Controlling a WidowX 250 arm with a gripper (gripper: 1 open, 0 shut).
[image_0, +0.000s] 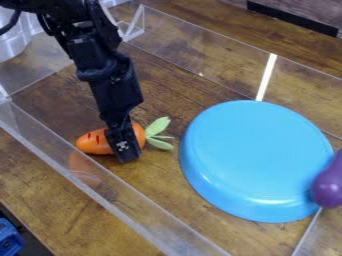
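Note:
An orange toy carrot with pale green leaves lies on the wooden surface at the lower left of the camera view. My black gripper reaches down from the top left onto the carrot, its fingers at the carrot's body near the leaf end. The dark fingers overlap, so how far they are closed around the carrot is hard to see.
A large blue round lid or plate fills the right middle. A purple object sits at its right edge. Clear plastic walls surround the area. A blue item is at the lower left, outside the wall. The back is fairly clear.

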